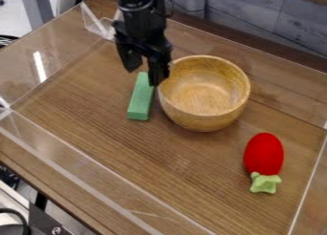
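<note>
My gripper (pixel 143 59) hangs over the upper middle of the table, just left of a tan wooden bowl (pixel 205 91). A green bar (pixel 140 103) lies on the table below the gripper, beside the bowl's left side. Whether the fingers are open or shut is unclear at this size.
A red oval object with a green top (pixel 263 158) lies at the lower right. A clear object (pixel 99 21) is at the upper left, behind the arm. The left and lower middle of the table (pixel 115 172) are bare.
</note>
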